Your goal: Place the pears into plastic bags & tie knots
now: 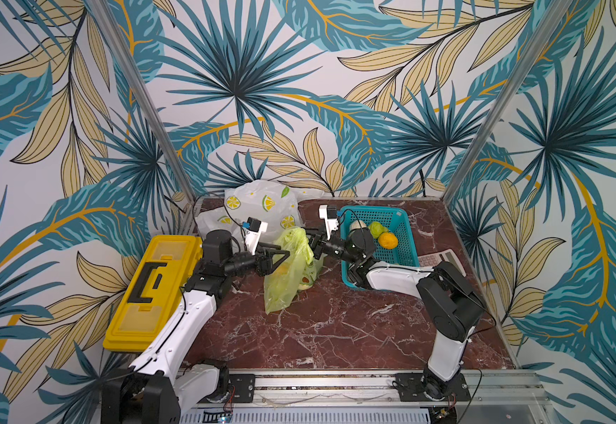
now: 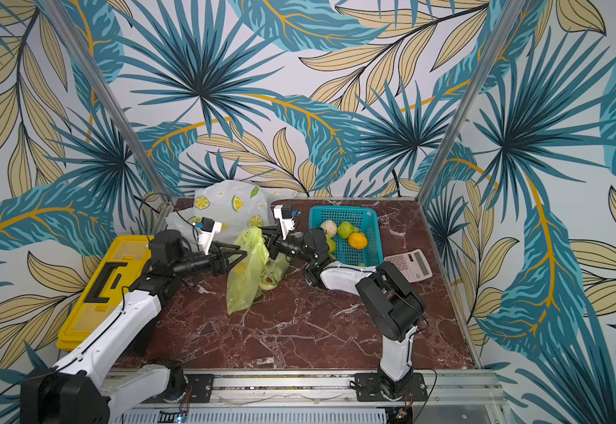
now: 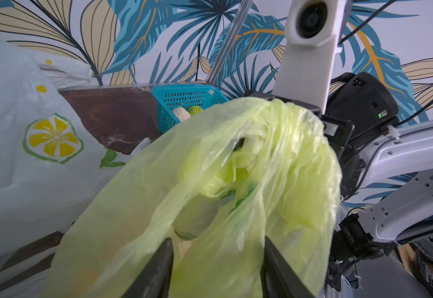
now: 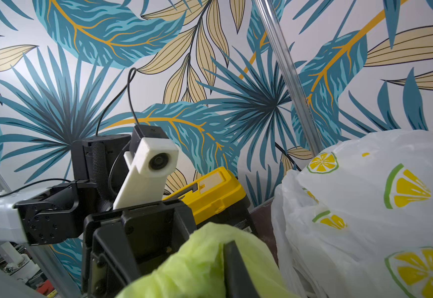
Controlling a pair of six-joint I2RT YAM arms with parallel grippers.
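Note:
A thin yellow-green plastic bag (image 1: 286, 272) hangs at mid-table, its lower part close to the tabletop. Its bunched top is gripped by my right gripper (image 1: 311, 239), which is shut with film gathered around a fingertip (image 4: 236, 273) in the right wrist view. From the left, my open left gripper (image 1: 281, 262) faces the bag; in the left wrist view the bag's film spreads in front of both fingers (image 3: 151, 273). An orange tint shows low in the bag, but its contents are blurred by the film. A green, pear-like fruit (image 2: 346, 229) lies in the teal basket (image 2: 371, 219).
That basket also holds an orange fruit (image 2: 357, 241) and a whitish one (image 2: 328, 227). Behind the grippers sits a white lemon-print bag (image 1: 269, 205). A yellow toolbox (image 1: 159, 282) borders the left side, a calculator (image 2: 408, 265) the right. The front tabletop is clear.

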